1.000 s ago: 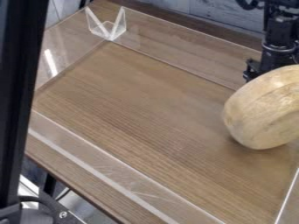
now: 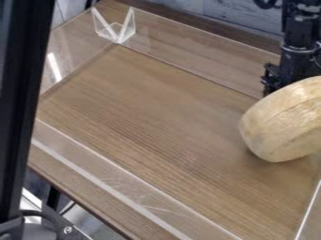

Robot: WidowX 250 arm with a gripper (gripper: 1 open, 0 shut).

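Observation:
A large round, pale wooden bowl-like object (image 2: 279, 122) stands tilted on its side at the right of the camera view. My black gripper (image 2: 279, 77) is at the upper right, directly behind it, with its lower part and fingertips mostly hidden by the object. Whether the fingers are closed on its rim cannot be seen clearly.
The wooden floor of the workspace (image 2: 145, 122) is bare across the middle and left, bordered by clear plastic walls. A clear angled plastic piece (image 2: 113, 28) is at the back left corner. A black post (image 2: 15, 103) runs down the left edge.

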